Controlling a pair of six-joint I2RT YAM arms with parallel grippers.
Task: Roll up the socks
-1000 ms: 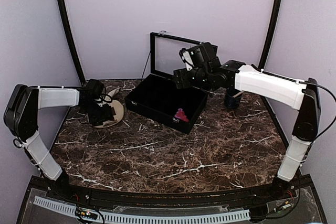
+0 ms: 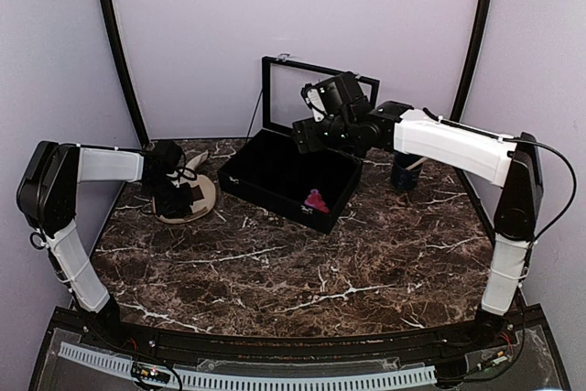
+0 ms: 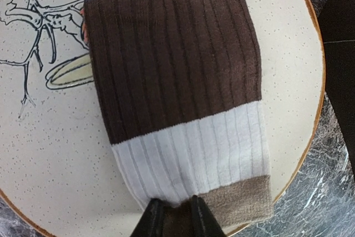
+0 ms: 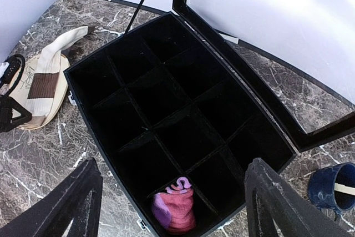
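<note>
A ribbed sock, banded in white, brown and tan, is stretched flat over a round plate; in the right wrist view its far end [image 4: 75, 36] reaches past the rim. My left gripper is at the sock's near tan edge, its fingers partly open. Brown fabric shows between the fingertips, but whether they touch it is unclear. My right gripper hovers above the black box, fingers wide apart and empty. A rolled pink and purple sock [image 4: 180, 209] sits in a front compartment of that box.
The black divided box [image 2: 275, 199] has its glass lid [image 2: 316, 103] raised at the back, and its other compartments look empty. A dark blue cup [image 4: 327, 187] stands to its right. The marble table's front is clear.
The right arm has shifted slightly left over the box. My left gripper has moved a little on the plate. The rolled sock and box have stayed put.
</note>
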